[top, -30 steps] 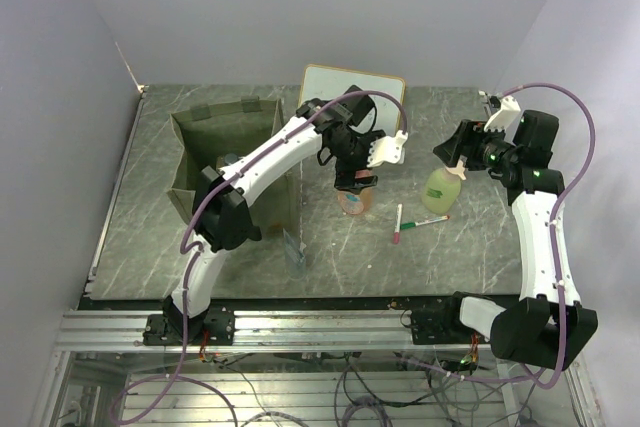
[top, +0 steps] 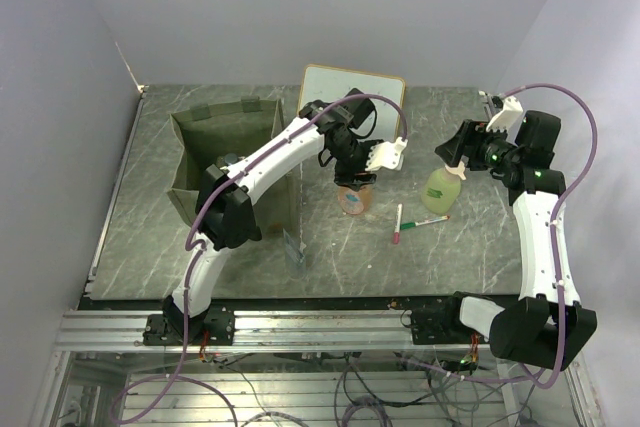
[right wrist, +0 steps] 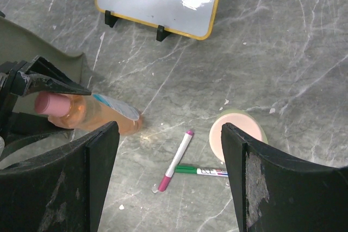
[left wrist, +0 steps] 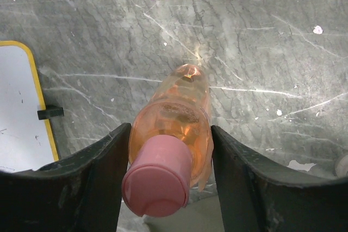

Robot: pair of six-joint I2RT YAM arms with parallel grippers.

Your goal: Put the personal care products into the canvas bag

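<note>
An orange bottle with a pink cap [left wrist: 157, 177] stands upright on the table, with my left gripper around its top, a finger on each side. A green-yellow pump bottle [top: 440, 189] with a pale top [right wrist: 232, 134] stands at the right, below my right gripper, which is open with nothing between its fingers. The olive canvas bag [top: 183, 142] stands open at the left, partly hidden by my left arm; some items inside are only partly visible.
A whiteboard [top: 350, 77] stands at the back. Two markers, pink [right wrist: 179, 153] and green [right wrist: 201, 170], lie between the bottles. A clear grey item [top: 294, 253] is near the bag's front corner. Bare table lies at front and back right.
My left gripper has shifted very slightly over the orange bottle. The right arm and the other objects look unchanged.
</note>
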